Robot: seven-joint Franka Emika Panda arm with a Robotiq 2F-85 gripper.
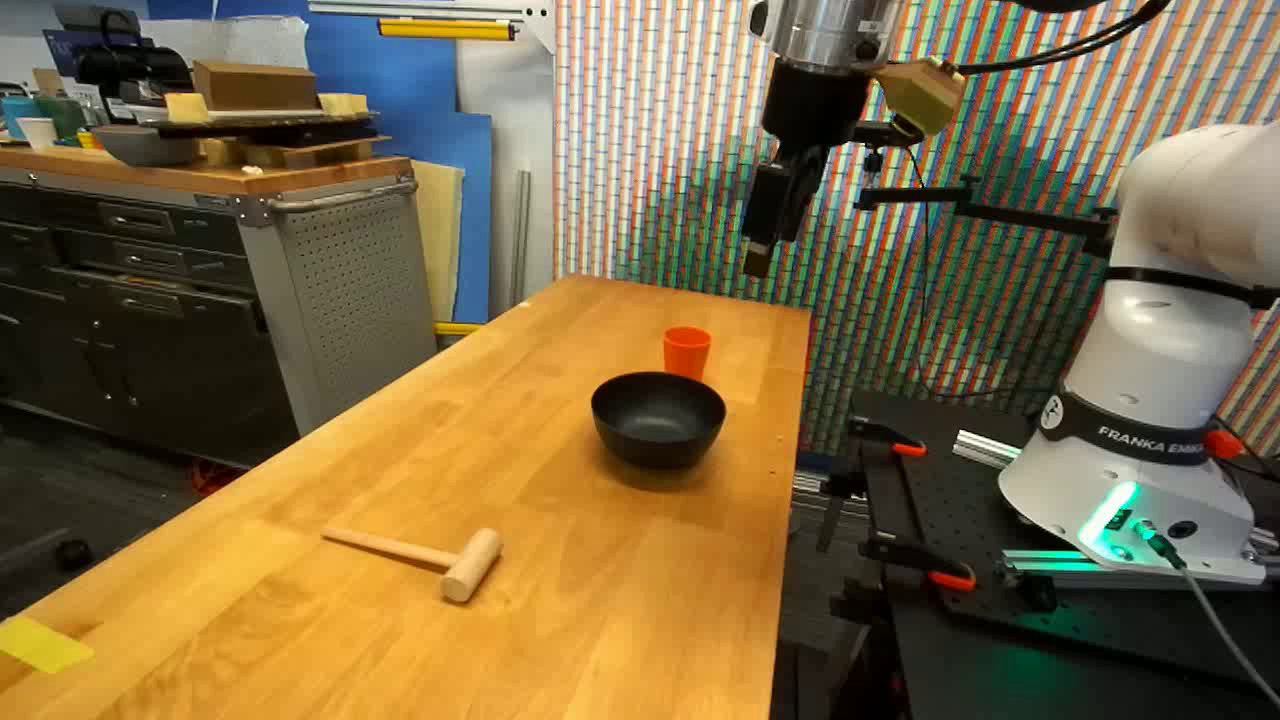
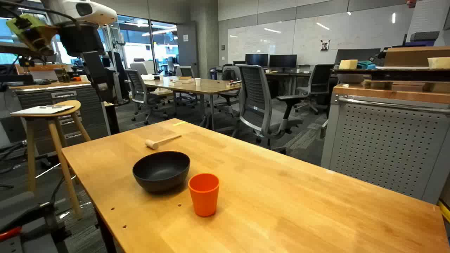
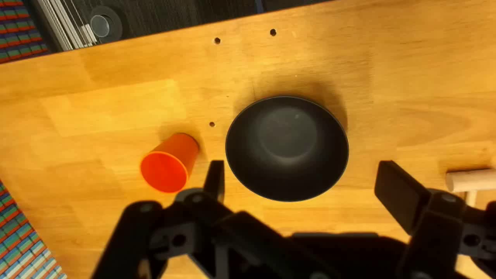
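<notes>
My gripper is open, its two dark fingers spread wide with nothing held between them. It hangs well above the tabletop, as exterior view 1 shows the gripper [image 1: 758, 258] high over the table's right side. Below lies an empty black bowl [image 3: 286, 148], upright, seen between the fingers from above. An orange cup [image 3: 169, 162] stands upright beside the bowl, to its left in the wrist view. In exterior view 1 the bowl partly covers the cup [image 1: 686, 350]. A wooden mallet [image 1: 420, 558] rests on its side nearer that camera; the wrist view catches only part of it.
The wooden table [image 1: 576, 600] has wide bare areas around the objects. A piece of yellow tape [image 1: 42, 644] marks its near left corner. Clamps and the robot's base [image 1: 1128, 456] stand beyond the right edge. A grey tool cabinet [image 1: 336, 288] is across a gap on the left.
</notes>
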